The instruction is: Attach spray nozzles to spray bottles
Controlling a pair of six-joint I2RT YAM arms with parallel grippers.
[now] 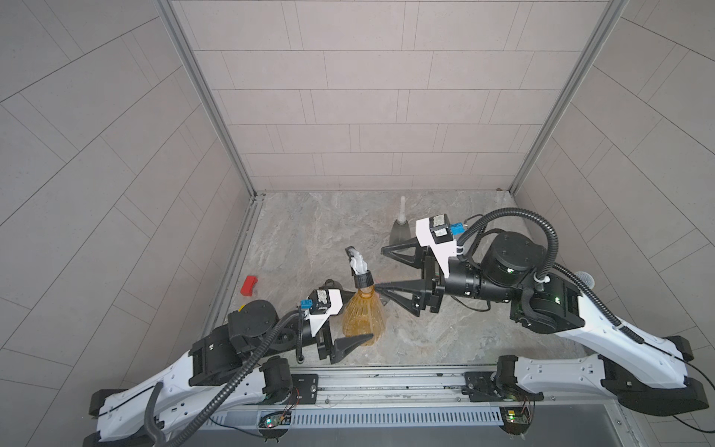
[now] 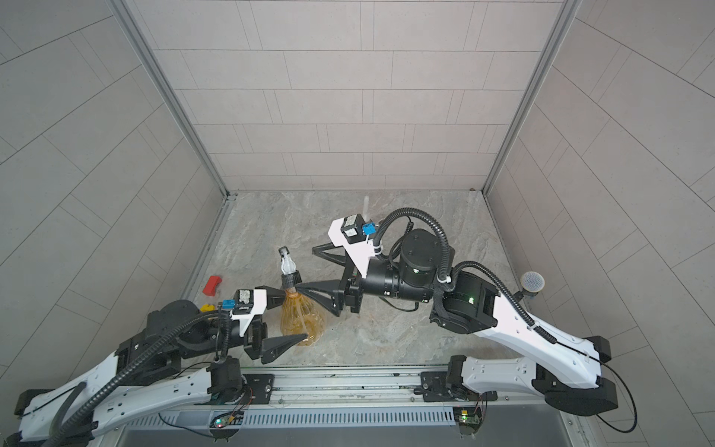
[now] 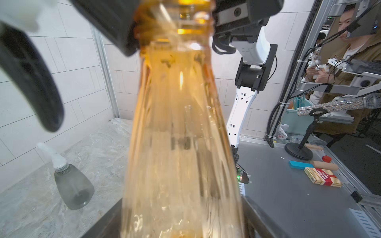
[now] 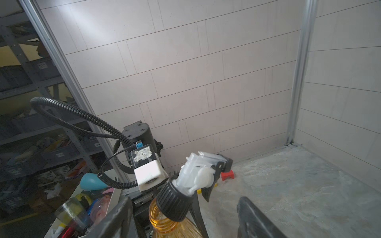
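Observation:
An amber spray bottle (image 1: 363,320) is held off the table at the front middle by my left gripper. A nozzle with a black cap (image 4: 174,200) and a clear-white head (image 4: 195,174) sits tilted on its neck; amber threads (image 4: 163,223) show below the cap. My left gripper (image 2: 286,319) is part open, its fingers on either side of the bottle body, holding it. Up at cap height, my right gripper (image 1: 380,269) is open with nothing held, one fingertip close beside the cap. Behind it stands a grey bottle (image 3: 73,186) with a white nozzle (image 3: 55,156) on top.
A red block (image 1: 248,284) lies at the left edge of the table, with a small yellow thing (image 2: 207,307) near it. The back left of the marble tabletop (image 1: 312,223) is clear. Both arms crowd the front middle.

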